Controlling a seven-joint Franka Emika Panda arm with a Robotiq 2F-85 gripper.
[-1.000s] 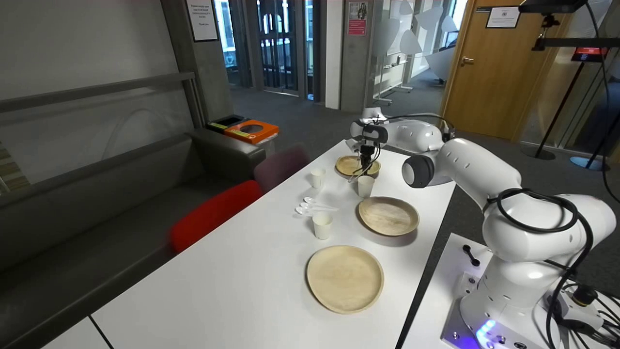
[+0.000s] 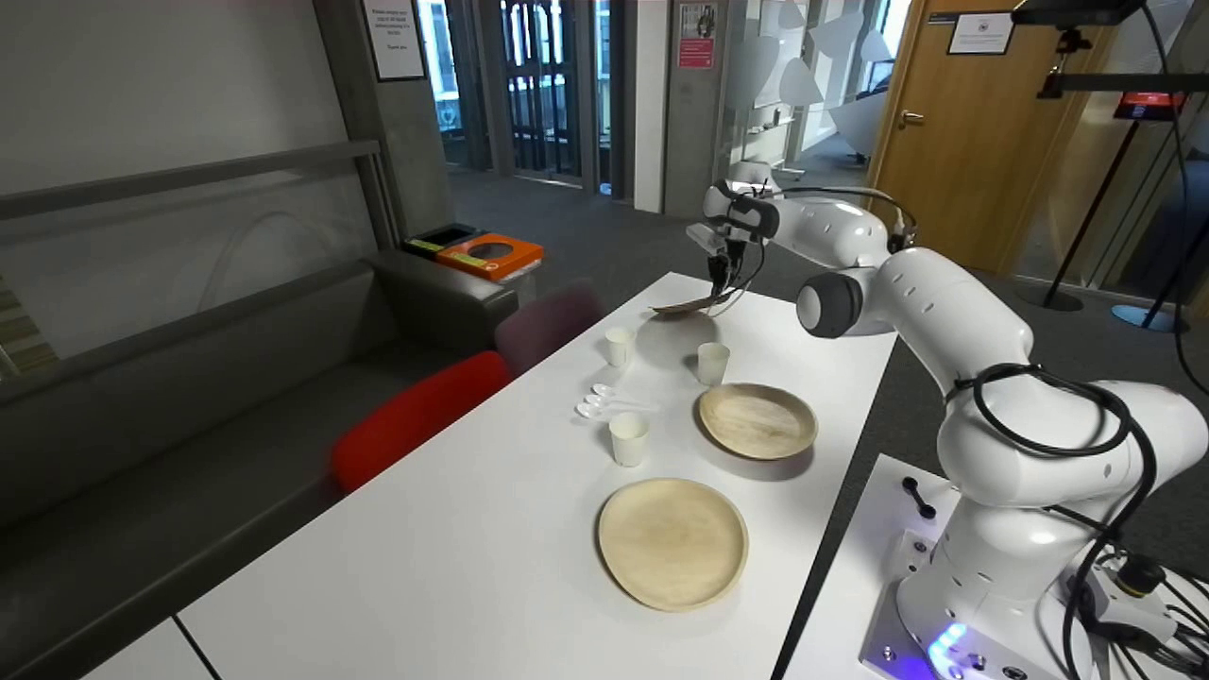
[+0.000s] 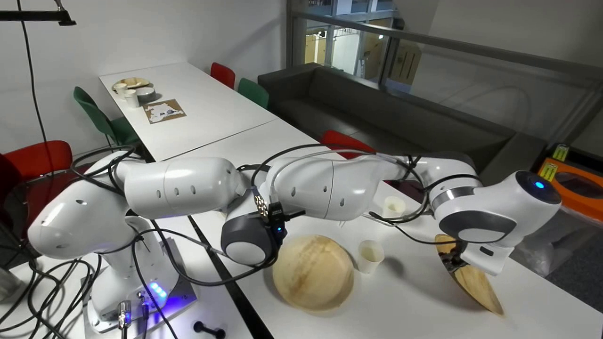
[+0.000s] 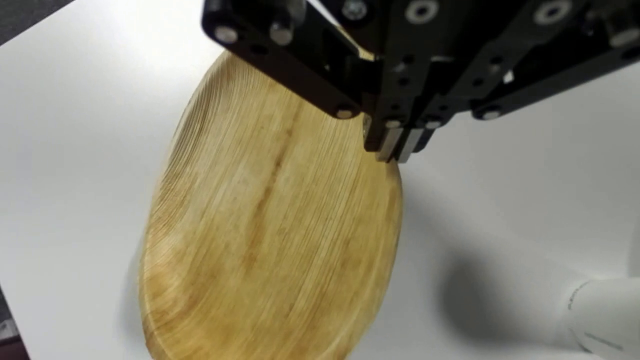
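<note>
At the far end of the table, a wooden plate (image 2: 683, 307) hangs tilted above the surface. My gripper is shut on its thin rim. The wrist view shows the plate's striped inner face (image 4: 270, 228) filling the middle, its long edge running up to my fingertips. In exterior view 2 the same plate (image 3: 480, 285) slants below the wrist, partly covered by the gripper (image 3: 452, 262). Two more plates rest on the table: a deeper one (image 2: 757, 421) and a pale one (image 2: 672, 544) nearer the front.
Three white cups stand near the plates: one close (image 2: 629, 438), one in the middle (image 2: 711, 363), one farther left (image 2: 619, 346). White spoons (image 2: 612, 402) lie among them. The table's front left is bare. An orange-topped bin (image 2: 490, 256) stands beyond the table's far left side.
A second ago the far plate lay flat on the table with my gripper at its near side. Now the plate is raised and tilted, and my gripper has moved up with it.
</note>
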